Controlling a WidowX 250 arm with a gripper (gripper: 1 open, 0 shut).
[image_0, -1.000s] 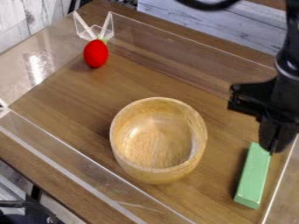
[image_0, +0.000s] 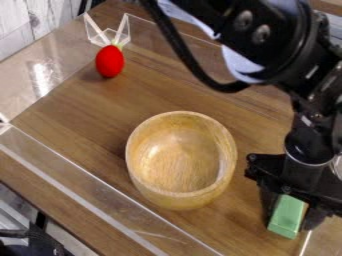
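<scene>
My black gripper (image_0: 291, 190) is low at the right of the camera view, its fingers open around a flat green bar (image_0: 285, 218) on the wooden table. The bar's upper part is hidden by the gripper. A wooden bowl (image_0: 179, 185) sits just left of the gripper.
A red egg-shaped object (image_0: 110, 60) lies at the back left beside a small white wire-like item (image_0: 107, 30). The table (image_0: 100, 120) is clear between these and the bowl. Its edge runs along the lower left.
My gripper has come down from the upper right to low over the green bar, now covering part of it. The bowl and red object have stayed in place.
</scene>
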